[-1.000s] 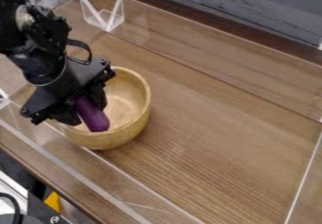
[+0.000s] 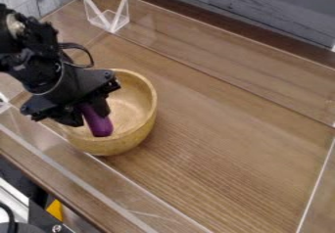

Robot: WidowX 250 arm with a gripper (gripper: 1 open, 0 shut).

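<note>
A wooden bowl [image 2: 137,110] sits at the left of the table, near its front edge. In it is a purple elongated object [image 2: 97,124], tilted. The black gripper [image 2: 81,110] is over the bowl's left side, its fingertips at the upper end of the purple object. Whether the fingers close on that object is hard to tell.
A clear plastic V-shaped piece [image 2: 108,14] stands at the back left. The right and middle of the wooden table [image 2: 236,119] are clear. A wall runs along the back, and the table's front edge is at lower left.
Over the last second the gripper has shifted slightly, now a little further left. The purple object has changed its tilt slightly within the bowl.
</note>
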